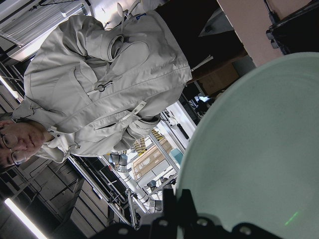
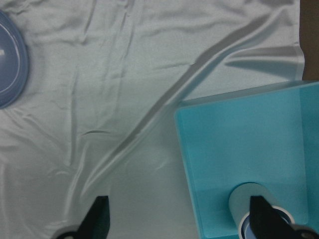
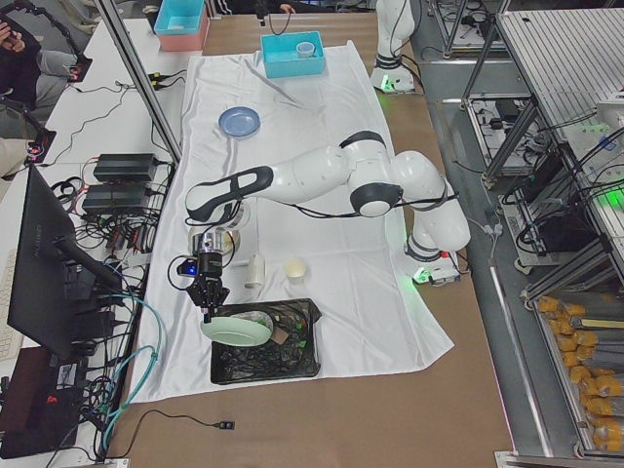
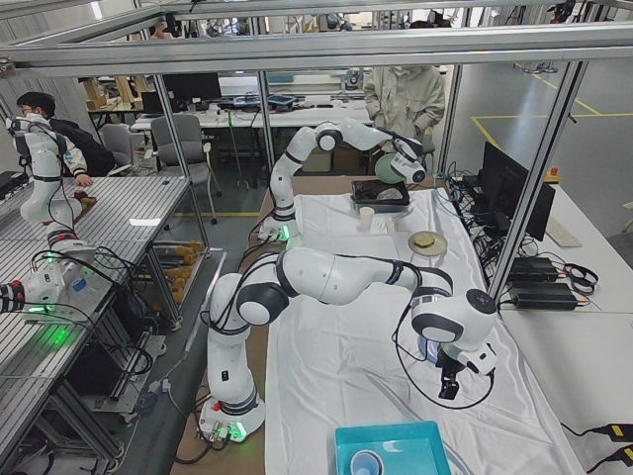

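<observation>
My left gripper (image 3: 210,307) is shut on the rim of a pale green plate (image 3: 239,333), held tilted over a black bin (image 3: 263,366); the plate fills the right of the left wrist view. My right gripper (image 4: 450,384) is open above the cloth beside a cyan bin (image 4: 386,437), with nothing visible between its fingers. In that bin lies a cup (image 2: 241,199). A blue plate (image 3: 239,121) rests on the cloth.
A white cup (image 3: 255,271), a cream round item (image 3: 294,268) and a plate with food, partly hidden by the left arm, lie near the black bin. The cloth's middle is mostly clear.
</observation>
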